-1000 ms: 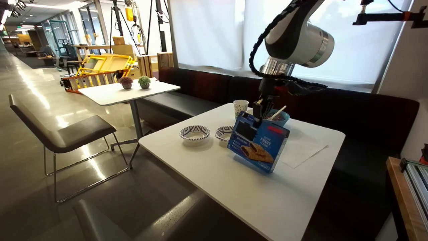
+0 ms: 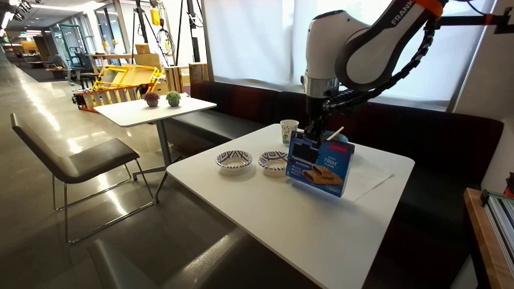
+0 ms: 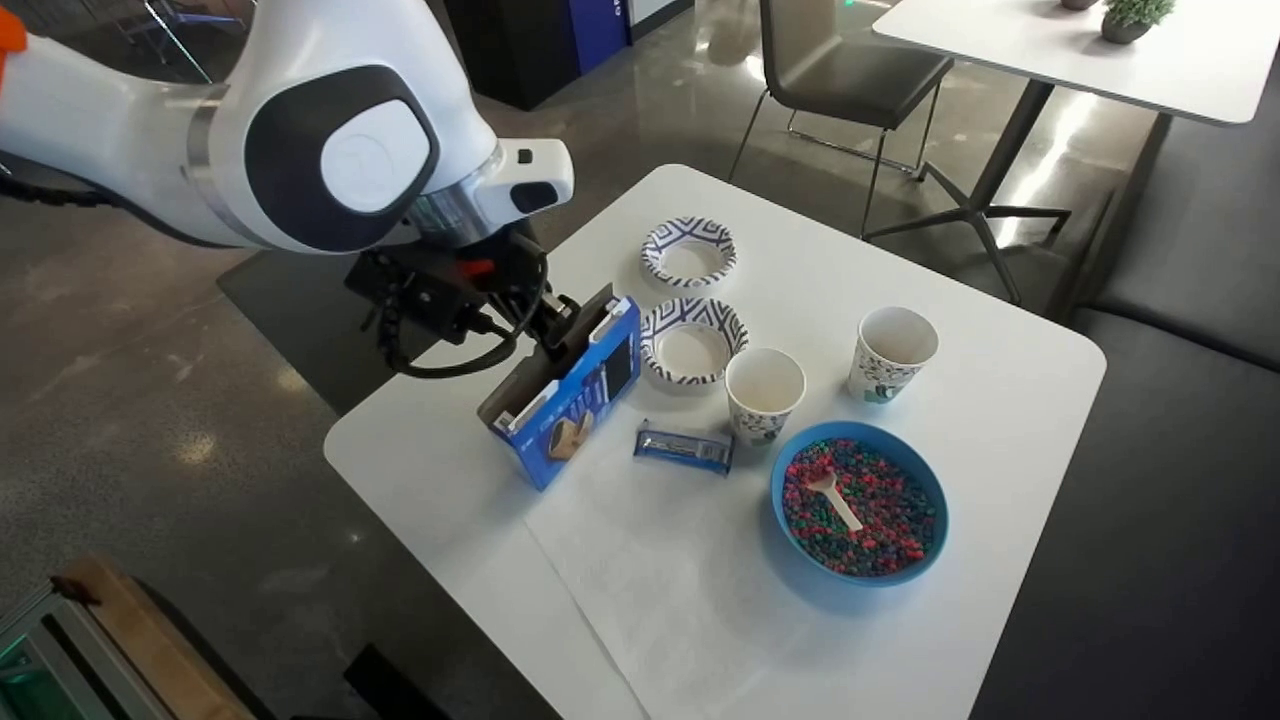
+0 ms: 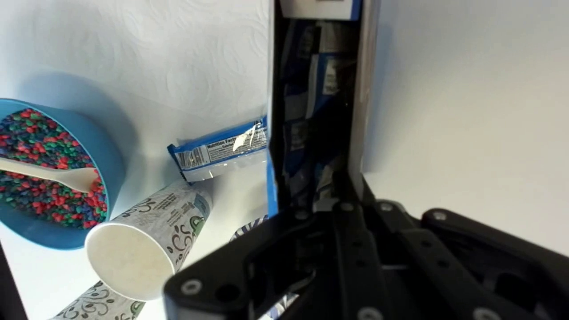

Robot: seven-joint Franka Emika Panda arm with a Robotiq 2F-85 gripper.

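A blue fruit-bar box (image 2: pixel 320 166), open at the top, hangs upright with a slight tilt by the near edge of the white table; its lower edge looks just above the tabletop. My gripper (image 2: pixel 314 135) is at the box's top edge. From above in the wrist view, the gripper is shut at one end of the opening, pinching what looks like the thin cardboard wall (image 4: pixel 363 96); the fingertips are partly hidden in shadow. Several wrapped bars (image 4: pixel 325 80) lie inside the box. One wrapped bar (image 3: pixel 684 446) rests outside it on the table.
Beside the loose bar stand two paper cups (image 3: pixel 758 414). A blue bowl (image 3: pixel 930 546) holds coloured bits and a spoon. Two patterned bowls (image 3: pixel 708 370) sit close to the box. A white paper sheet (image 3: pixel 648 588) covers bare table.
The box and gripper have shifted right and slightly up in exterior view 1, and the box has turned to sit more level. The arm above has swung round.
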